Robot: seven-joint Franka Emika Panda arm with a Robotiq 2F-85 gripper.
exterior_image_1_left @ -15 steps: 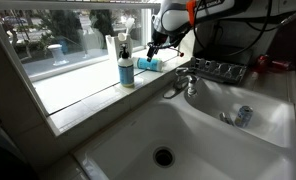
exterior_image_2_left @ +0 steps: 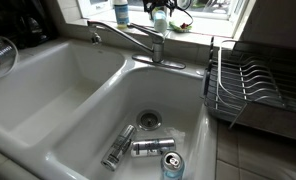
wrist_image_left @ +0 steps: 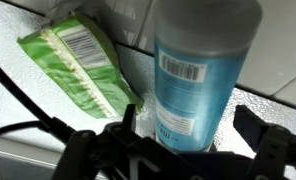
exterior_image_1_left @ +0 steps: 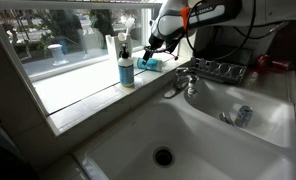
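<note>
A blue cylindrical container (wrist_image_left: 195,88) with a grey end lies on its side on the white window sill. My gripper is open, its fingers spread on either side of the container's lower end in the wrist view. From the first exterior view, the gripper (exterior_image_1_left: 158,47) is just above the blue container (exterior_image_1_left: 148,64). Whether the fingers touch it is unclear. Beside the container lies a green packet (wrist_image_left: 78,62) with a barcode.
A blue-labelled bottle (exterior_image_1_left: 126,68) stands upright on the sill near the container. The faucet (exterior_image_2_left: 156,45) rises behind the double sink (exterior_image_2_left: 98,95). Several cans, including a blue one (exterior_image_2_left: 173,166), lie or stand in one basin. A metal dish rack (exterior_image_2_left: 253,85) is at the right.
The arm has shifted slightly to the left and down at the sill since about a second ago. The blue container and the bottle have not visibly moved.
</note>
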